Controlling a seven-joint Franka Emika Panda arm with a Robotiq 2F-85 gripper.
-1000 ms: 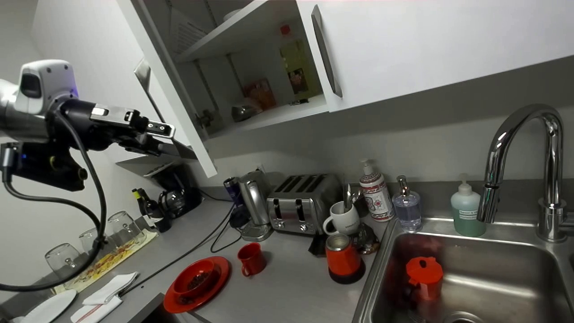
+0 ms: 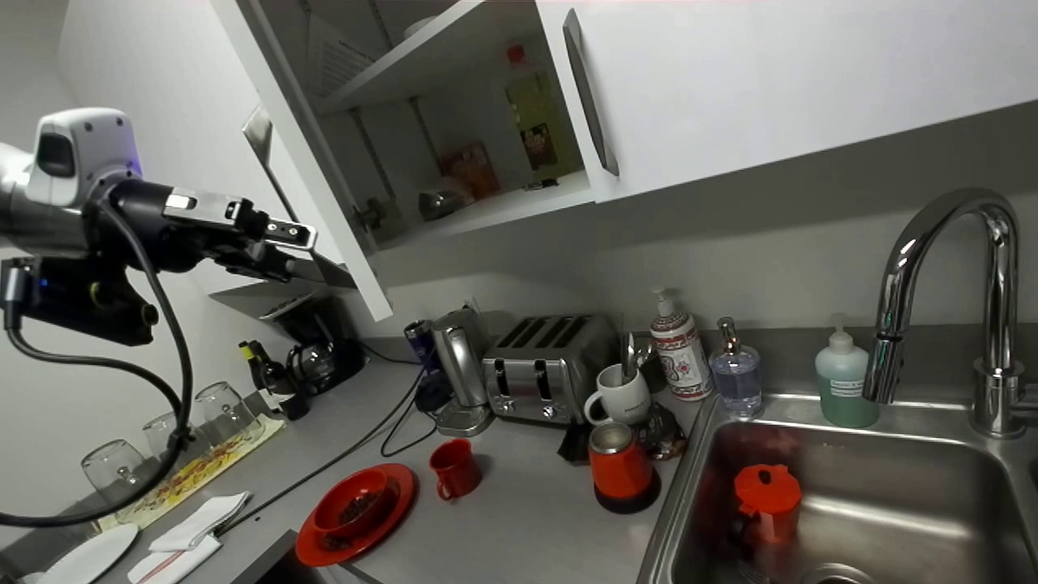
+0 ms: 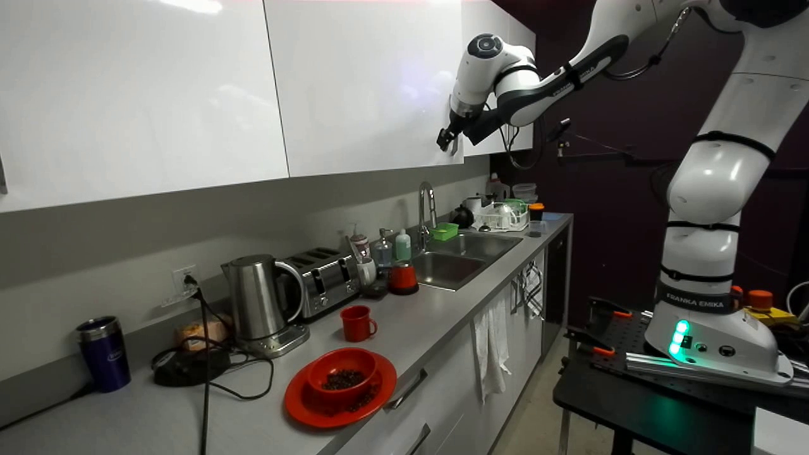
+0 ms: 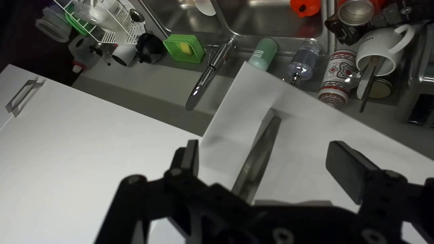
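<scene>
A white cabinet door (image 2: 175, 73) stands swung outward, baring the shelves behind it. Its long grey handle (image 4: 258, 156) runs through the space between the fingers of my gripper in the wrist view. The fingers are wide apart, with a visible gap from each finger (image 4: 190, 156) to the handle, so nothing is gripped. From the side, my gripper (image 2: 297, 253) is at the lower part of the same handle (image 2: 260, 141), close to the door face. In exterior view 2 the gripper (image 3: 447, 139) is small and its fingers are hard to make out.
The open cabinet shelf (image 2: 457, 212) holds a yellow bottle (image 2: 538, 122). A second door (image 2: 827, 78) beside it is shut. Below are a toaster (image 2: 545, 365), a red mug (image 2: 455, 469), a red plate (image 2: 404, 501) and a sink with a tall faucet (image 2: 900, 277).
</scene>
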